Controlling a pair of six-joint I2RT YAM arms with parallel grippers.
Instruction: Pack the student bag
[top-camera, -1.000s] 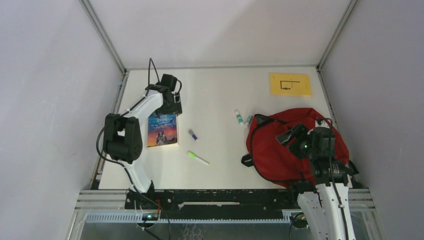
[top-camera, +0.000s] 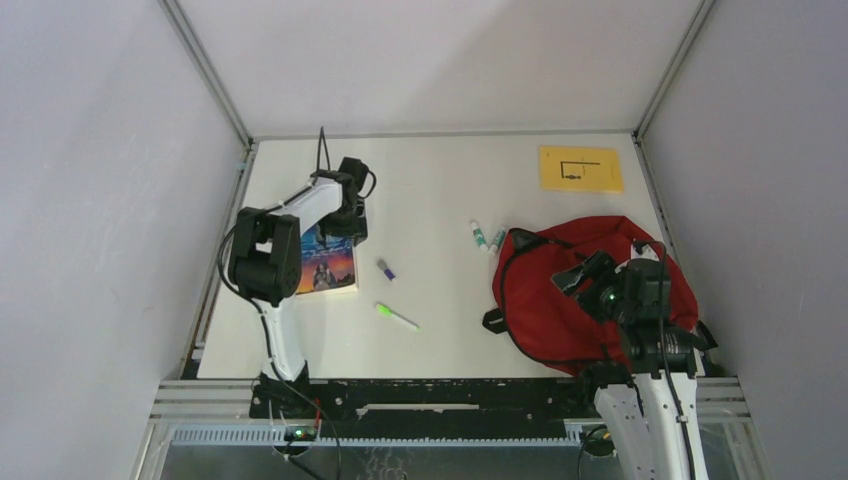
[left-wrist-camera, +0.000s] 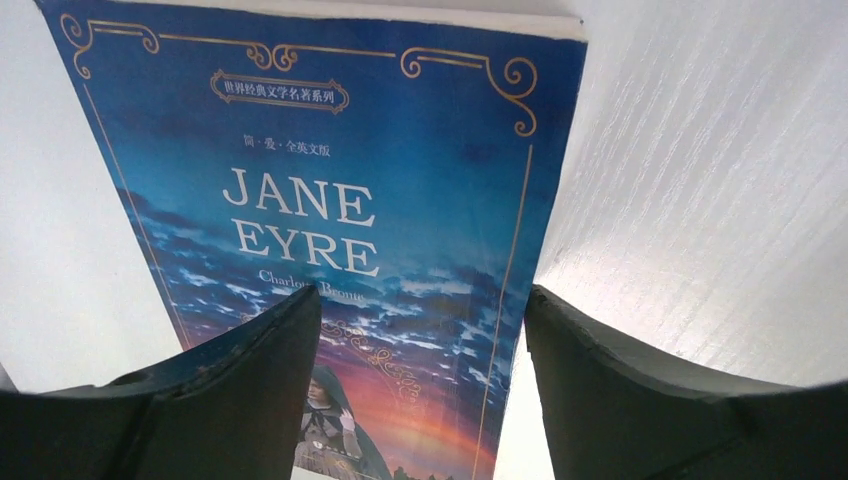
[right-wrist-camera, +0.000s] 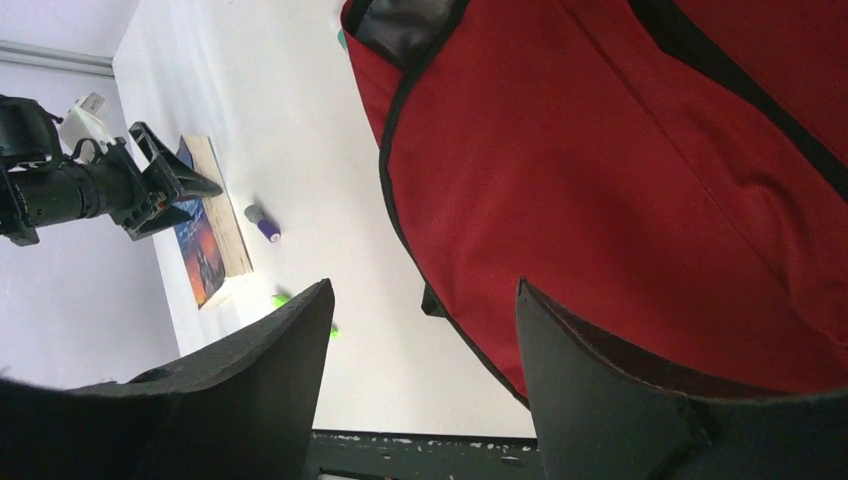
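A blue-and-orange Jane Eyre book (top-camera: 329, 270) lies flat at the left of the table, cover up. My left gripper is over the book (left-wrist-camera: 300, 230), its fingers apart: one finger (left-wrist-camera: 280, 370) shows over the cover, the other (left-wrist-camera: 575, 365) by the right edge. Whether either touches the book, I cannot tell. The red bag (top-camera: 545, 310) with black trim lies spread out on the right. Above it, with nothing between its fingers, hangs my open right gripper; the bag's red cloth (right-wrist-camera: 560, 190) fills much of the right wrist view.
A purple marker (top-camera: 386, 270) and a green-capped highlighter (top-camera: 397, 316) lie in the middle. Two small white-and-green tubes (top-camera: 478, 235) sit left of the bag. At the back right is a yellow folder (top-camera: 580, 169). The table's back middle is clear.
In the top view my left arm has come right and toward the table's front, so its gripper covers more of the book's upper part. The right arm and loose items stay put.
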